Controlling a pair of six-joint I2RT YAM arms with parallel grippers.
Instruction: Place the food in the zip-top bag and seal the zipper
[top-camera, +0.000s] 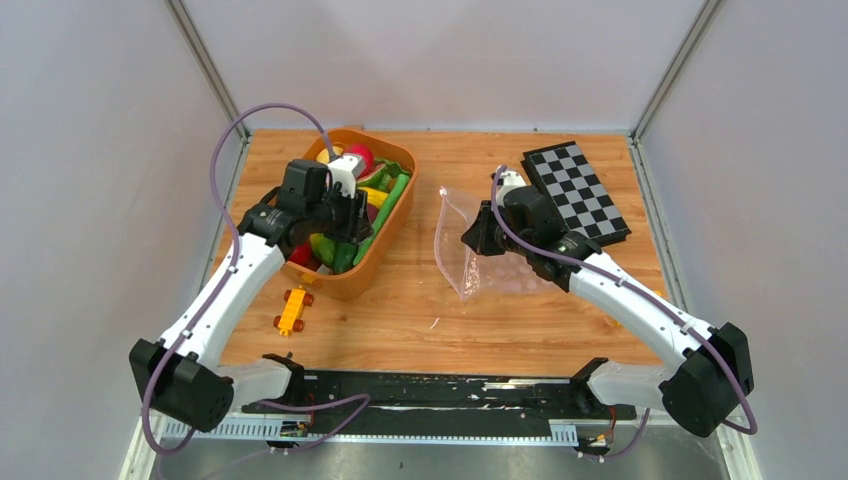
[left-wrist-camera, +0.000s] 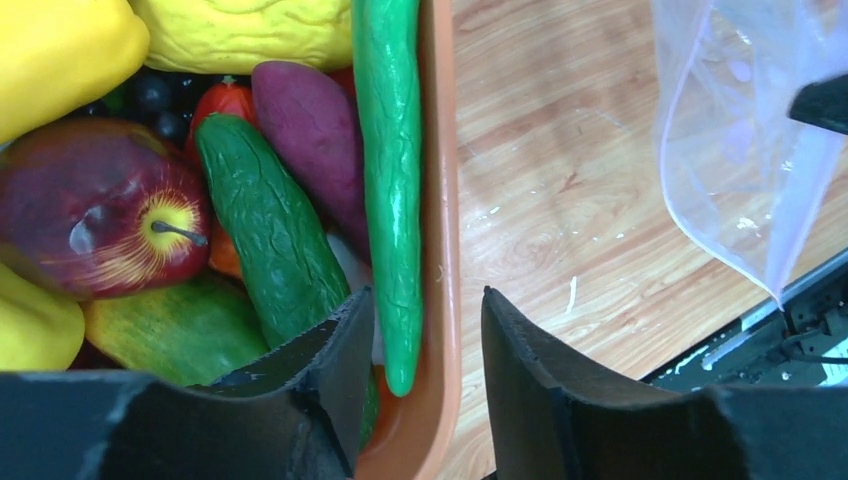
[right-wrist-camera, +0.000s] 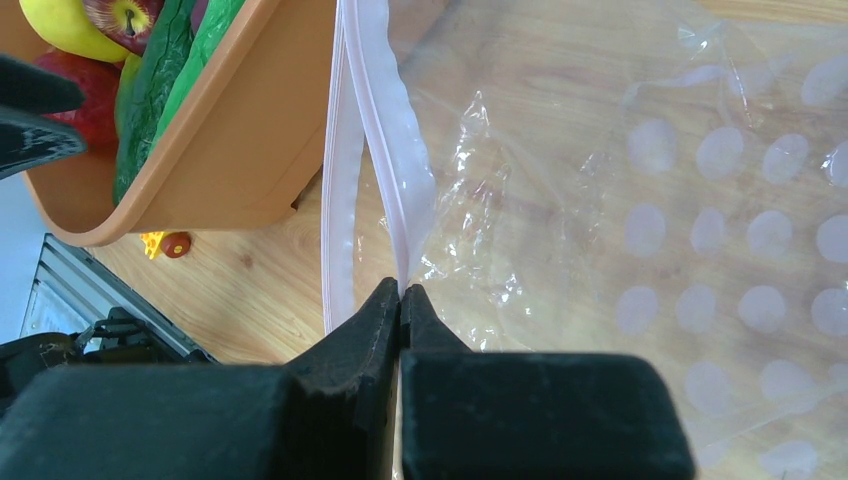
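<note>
Toy food fills the orange bin (top-camera: 362, 277) at left; a long green vegetable (left-wrist-camera: 392, 190), a dark green cucumber (left-wrist-camera: 268, 225) and a red apple (left-wrist-camera: 105, 210) lie near its right wall. Over that side hangs my left gripper, open and empty, its fingers apart above the long vegetable's lower end and the bin rim. The clear zip top bag (right-wrist-camera: 560, 230), dotted with pale circles, is at the table's middle. My right gripper is shut on the white zip edge of its mouth. The bag's two zip strips stand apart beyond my fingertips.
A yellow toy car (top-camera: 292, 311) stands in front of the bin. At the back right lies a black-and-white checkerboard (top-camera: 578, 192), close to the right arm. Bare wood separates bin and bag, with a small white scrap (top-camera: 435, 323) in front.
</note>
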